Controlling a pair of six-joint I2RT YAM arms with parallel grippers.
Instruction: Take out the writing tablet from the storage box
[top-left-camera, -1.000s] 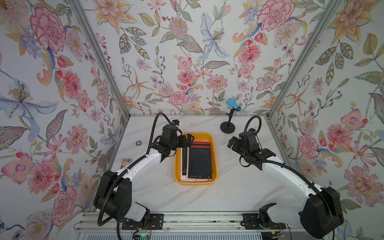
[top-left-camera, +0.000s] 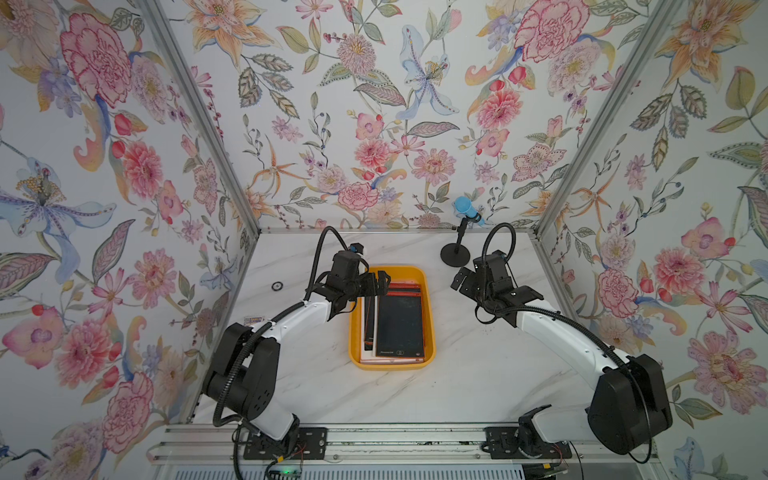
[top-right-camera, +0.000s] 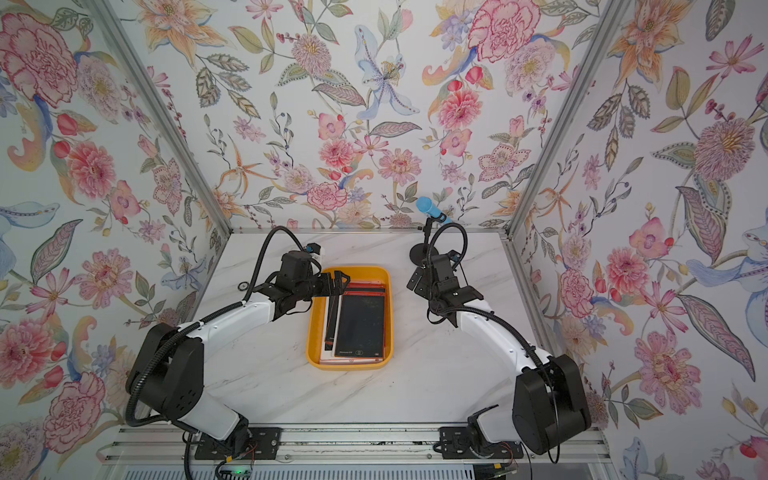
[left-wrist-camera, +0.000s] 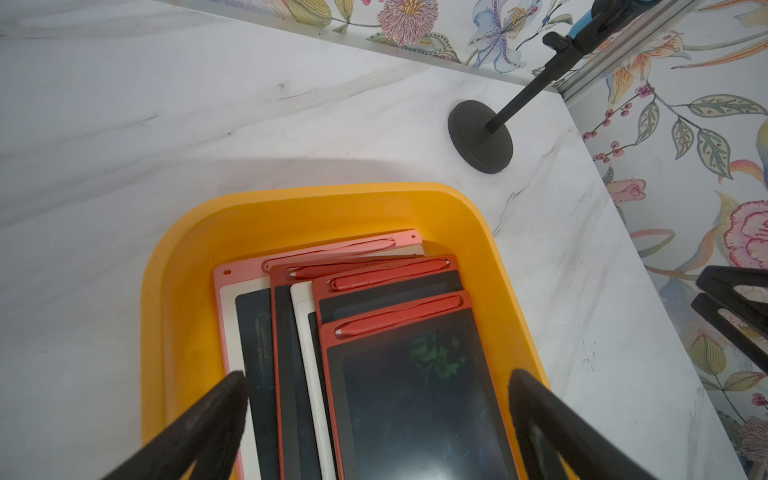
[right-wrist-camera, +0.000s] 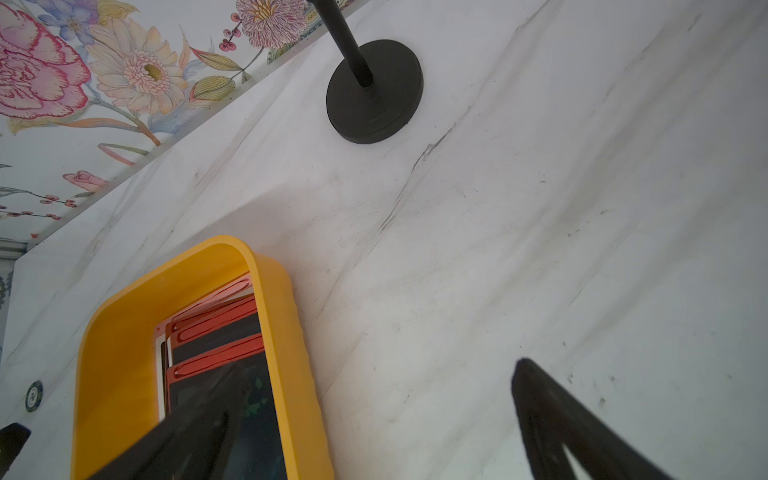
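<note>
Several writing tablets with dark screens lie overlapped in the yellow storage box (top-left-camera: 353, 336); the uppermost writing tablet (left-wrist-camera: 416, 392) has a red frame with a stylus along its far edge. Above the box's far left part, my left gripper (top-left-camera: 381, 284) is open, its blurred fingers (left-wrist-camera: 200, 424) apart and nothing held between them. My right gripper (top-left-camera: 464, 281) hangs open and empty over the table, to the right of the box. The box's right wall (right-wrist-camera: 292, 384) shows in the right wrist view, partly covered tablets behind it.
A black stand (top-left-camera: 455, 254) with a blue top rises behind the box to the right. A small dark ring (top-left-camera: 277, 285) lies on the table at left. The white marbled table in front of the box is clear.
Both arms have shifted slightly to the left or right toward the middle: the left gripper a little rightward, the right gripper a little leftward. The box and tablets have stayed put.
</note>
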